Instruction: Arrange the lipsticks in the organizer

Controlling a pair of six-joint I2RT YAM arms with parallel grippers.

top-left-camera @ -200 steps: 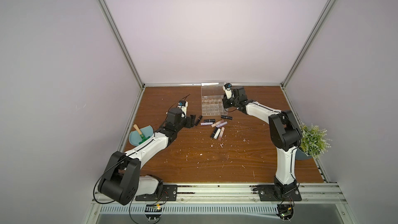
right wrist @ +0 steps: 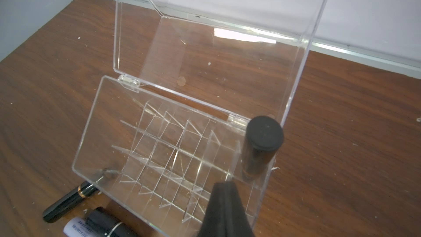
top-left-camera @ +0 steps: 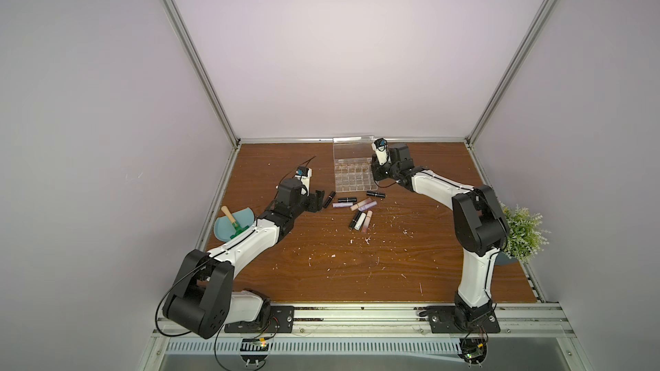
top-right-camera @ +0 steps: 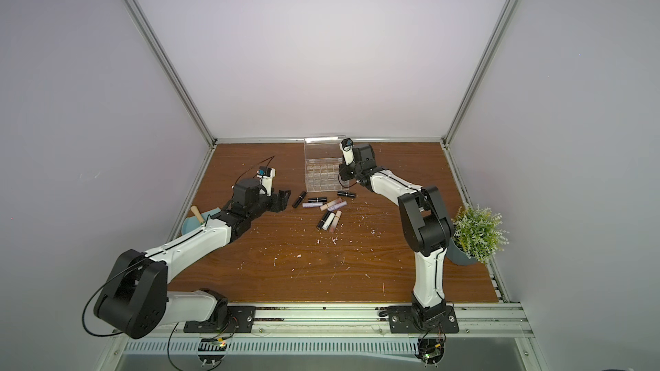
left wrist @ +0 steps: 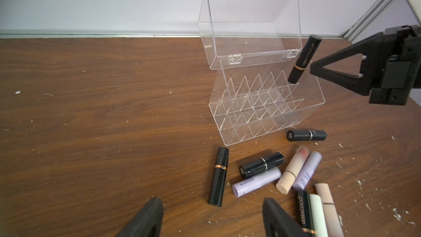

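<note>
In the left wrist view the clear organizer stands with its lid tipped back. A black lipstick leans at the organizer's right back corner; the right wrist view shows its dark end sticking up there. My right gripper is shut just in front of it, with nothing between its fingers. On the table lie a black lipstick, two more black ones near the organizer, lilac tubes, a peach tube and others. My left gripper is open and empty, left of this group.
A dustpan with a green-and-wood brush lies at the far left. A potted plant stands at the right edge. Small white scraps dot the table. The table's left and front areas are mostly bare.
My right arm shifted slightly to the right, away from the organizer. The left arm and the lipsticks on the table look unmoved.
</note>
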